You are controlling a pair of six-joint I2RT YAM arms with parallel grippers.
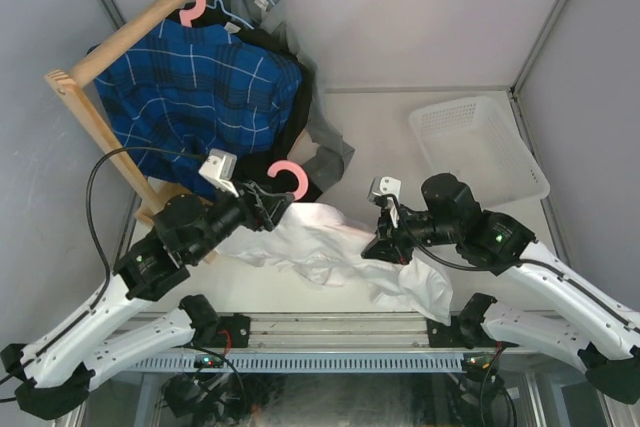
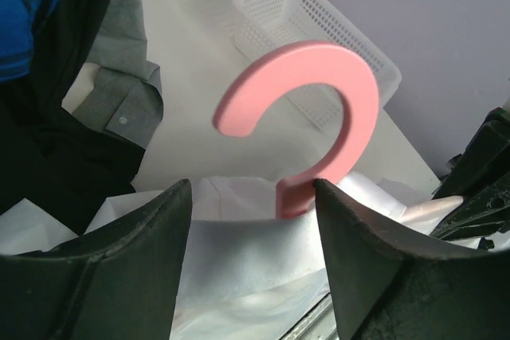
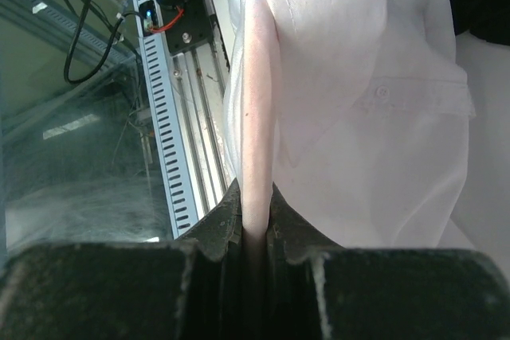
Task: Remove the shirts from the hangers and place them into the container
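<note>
The white shirt [image 1: 325, 247] hangs crumpled between my two grippers, low in front of the rack. Out of its top rises the pink hanger's hook [image 2: 362, 109], its base between the left fingers and nearer the right-hand one; the rest of the hanger is covered by cloth. My left gripper [image 1: 280, 209] is part open around that spot, with white cloth [image 2: 247, 252] spanning the gap. At the shirt's other side my right gripper is shut on a narrow, pinkish fold of the shirt; whether a hanger arm lies inside it I cannot tell.
A wooden rack [image 1: 130, 37] at the left holds a blue plaid shirt [image 1: 200, 87], with black and grey garments [image 1: 325, 137] hanging close behind the left gripper. A white basket [image 1: 480, 147] stands at the back right. Clear table lies between rack and basket.
</note>
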